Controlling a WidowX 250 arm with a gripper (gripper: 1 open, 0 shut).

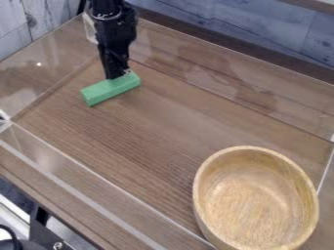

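A green rectangular block (107,91) lies on the wooden table at the upper left, its long side slanting up to the right. The black gripper (115,64) is just above the block's upper right part, at or very near it. The fingers are small and dark here, and I cannot tell whether they are open or shut, or whether they touch the block.
A round light wooden bowl (255,200) stands at the lower right. The middle and upper right of the table (183,132) are bare. Wall panels line the upper left, and cables lie beyond the table's lower left edge.
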